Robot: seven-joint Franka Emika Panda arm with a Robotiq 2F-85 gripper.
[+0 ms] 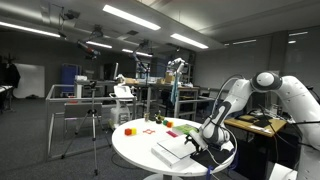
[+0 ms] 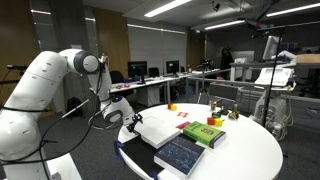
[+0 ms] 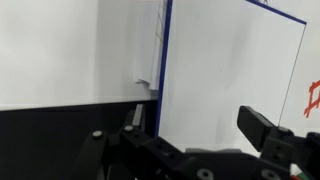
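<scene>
My gripper is open, its two dark fingers well apart along the bottom of the wrist view. Under and between them lies a flat white panel point(image 3: 205, 75) with a thin blue edge, which runs down near the left finger. Whether either finger touches it, I cannot tell. In exterior view 2 the gripper point(image 2: 136, 125) is low beside the left end of a white box-like object point(image 2: 165, 131) on the table. Exterior view 1 has the gripper point(image 1: 198, 147) close to the same white object point(image 1: 175, 146); its fingertips are too small to make out there.
A dark flat box point(image 2: 180, 155) lies in front of the white object, and a green box point(image 2: 203, 133) is to its right. Small coloured blocks point(image 2: 215, 122) stand farther back. The round white table point(image 2: 250, 150) is bare on its right side.
</scene>
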